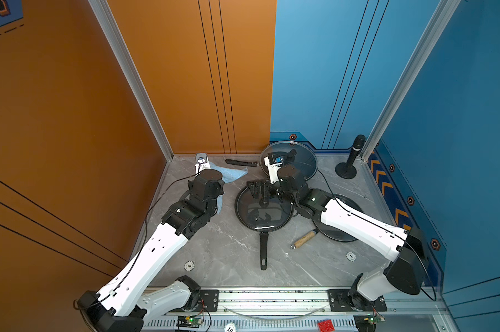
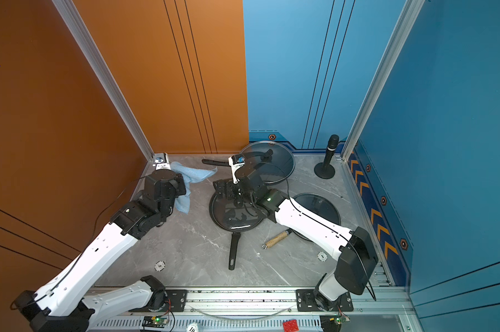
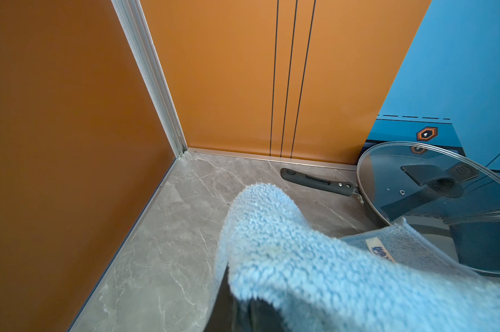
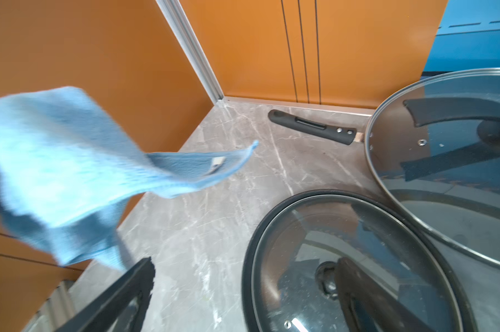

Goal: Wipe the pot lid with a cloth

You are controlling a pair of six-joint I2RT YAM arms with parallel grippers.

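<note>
A light-blue cloth (image 3: 327, 271) hangs draped from my left gripper, which is shut on it. The cloth covers most of that gripper's fingers in the left wrist view. In the right wrist view the cloth (image 4: 67, 166) is lifted off the table at the left. A glass pot lid (image 4: 294, 282) with a black knob lies on the middle pan. Above it my right gripper stands open, nothing between its fingers. From the top left, the same right gripper (image 1: 258, 189) hangs over the lid's back edge.
Behind the middle pan is a larger glass lid (image 1: 305, 157) on a pan with a black handle (image 1: 241, 162). A wooden-handled pan (image 1: 304, 238) lies at the right, and a microphone (image 1: 346, 169) stands back right. Front left is clear apart from a small disc (image 1: 189, 266).
</note>
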